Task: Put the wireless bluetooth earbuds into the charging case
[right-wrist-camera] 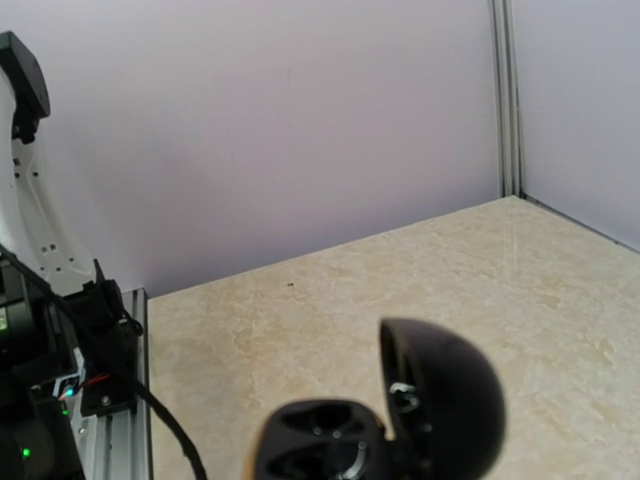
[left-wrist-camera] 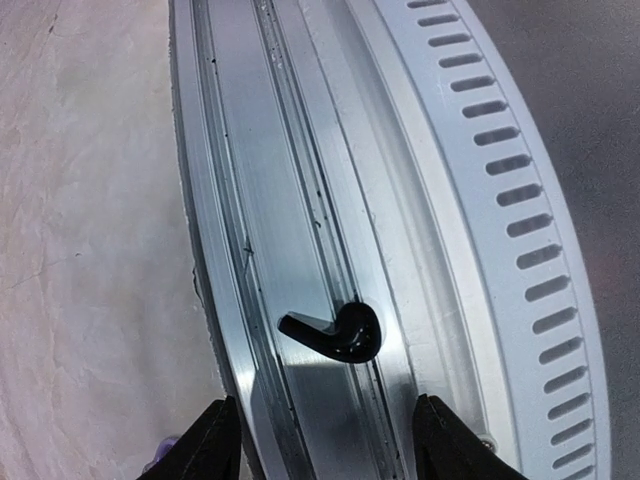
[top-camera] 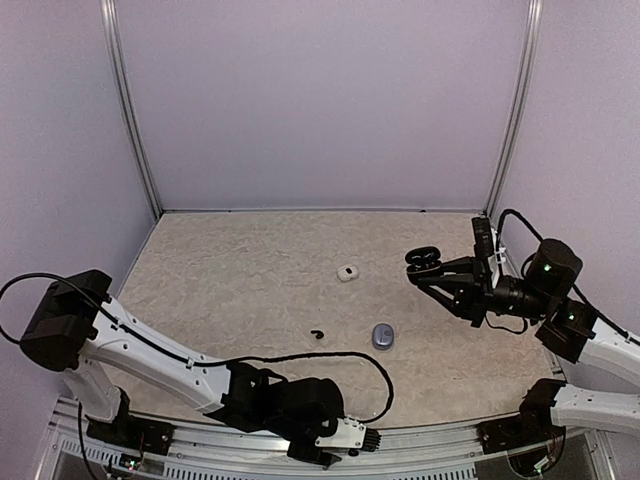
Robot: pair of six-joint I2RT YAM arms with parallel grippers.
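Observation:
My right gripper [top-camera: 430, 279] is shut on the black charging case [top-camera: 424, 262], holding it above the table at the right with its lid up. The opened case [right-wrist-camera: 440, 400] fills the bottom of the right wrist view; whether an earbud sits inside I cannot tell. Pointing down at the front edge, my left gripper is open, its fingers apart and nothing between them. Ahead of these fingers a black earbud [left-wrist-camera: 350, 335] lies on the metal rail. A second small black earbud [top-camera: 317, 334] rests mid-table.
A grey-purple case [top-camera: 382, 336] and a white case [top-camera: 347, 272] stand on the table [top-camera: 230, 270]. A slotted strip [left-wrist-camera: 525, 200] runs along the rail's outer side. The left arm covers the table's front; the back is free.

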